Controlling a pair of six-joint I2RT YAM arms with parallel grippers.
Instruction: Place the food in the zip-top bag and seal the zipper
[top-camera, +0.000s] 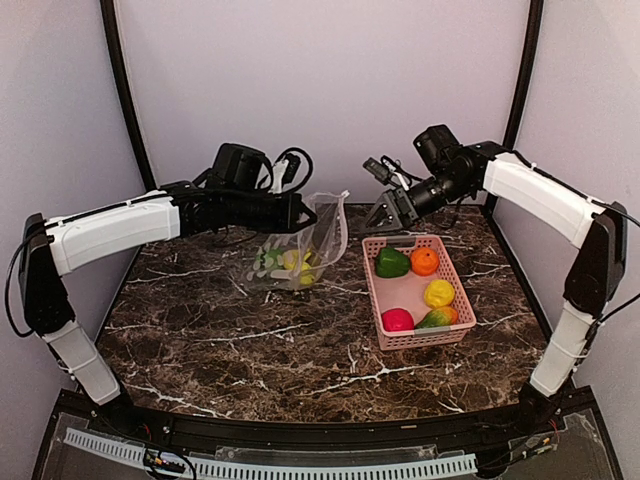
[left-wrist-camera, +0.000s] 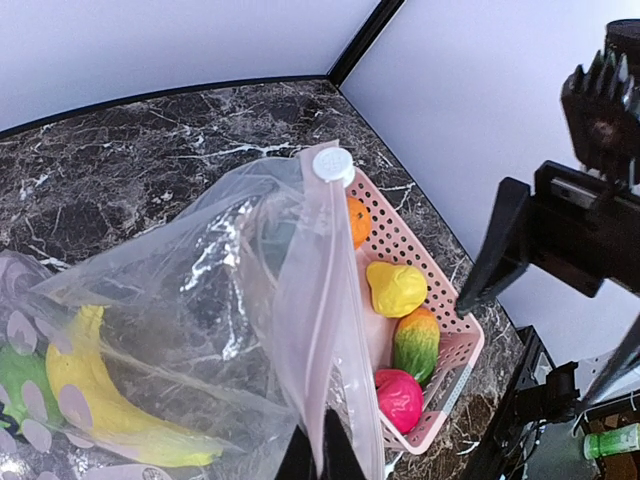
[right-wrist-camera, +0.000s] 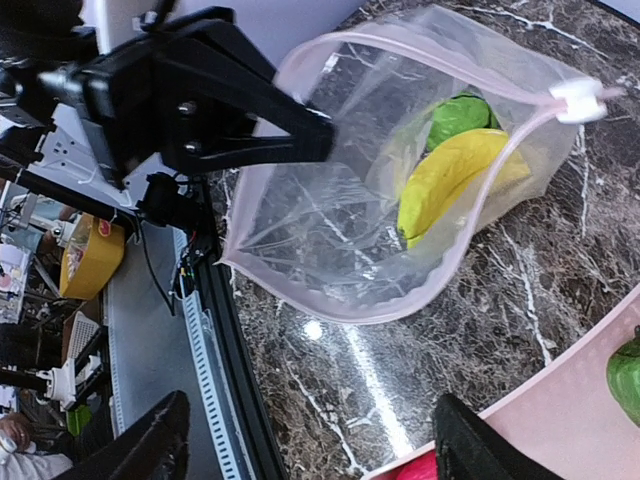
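Observation:
The clear zip top bag (top-camera: 300, 245) stands open on the table, holding a yellow banana (right-wrist-camera: 450, 175) and a green item (right-wrist-camera: 455, 118). My left gripper (top-camera: 305, 215) is shut on the bag's rim at its top. My right gripper (top-camera: 385, 215) is apart from the bag, above the pink basket, part open with nothing between its fingers. The basket holds a green pepper (top-camera: 391, 262), an orange (top-camera: 424, 261), a yellow pepper (top-camera: 439, 293), a red item (top-camera: 397, 319) and a mango (top-camera: 438, 317).
The pink basket (top-camera: 460, 295) sits at the right of the bag. The marble table (top-camera: 240, 360) is clear at the front and left. Pale walls (top-camera: 310, 90) surround the back and sides.

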